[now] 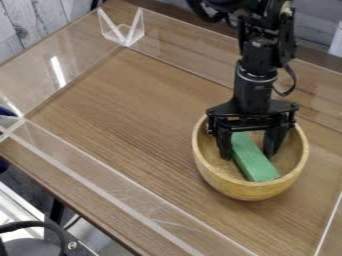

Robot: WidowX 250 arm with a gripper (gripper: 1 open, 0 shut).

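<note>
My black gripper [251, 130] reaches down from the top into a round wooden bowl [255, 187] at the right of the table, its fingers open at the bowl's rim and inside it. A green rectangular block [251, 160] lies lengthwise in the bowl, its upper end partly hidden by the fingers. I cannot see whether the fingertips touch it.
The wooden table [114, 105] is largely bare to the left of the bowl. A clear plastic piece [123, 27] sits at the back left. A black cable or part [34, 240] shows at the bottom left corner.
</note>
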